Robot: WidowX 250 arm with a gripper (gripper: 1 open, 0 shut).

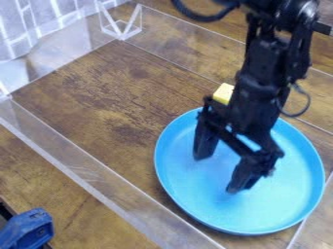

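The black gripper (224,160) hangs blurred over a large blue plate (182,195), its two fingers apart with bare blue plastic showing between them. A small yellow block (221,92) sits on the wooden surface just behind the plate, partly hidden by the arm.
A blue object (26,231) lies at the lower left, outside a clear plastic edge. The wooden surface (97,107) left of the plate is bare. A clear plastic piece (120,24) stands at the back left.
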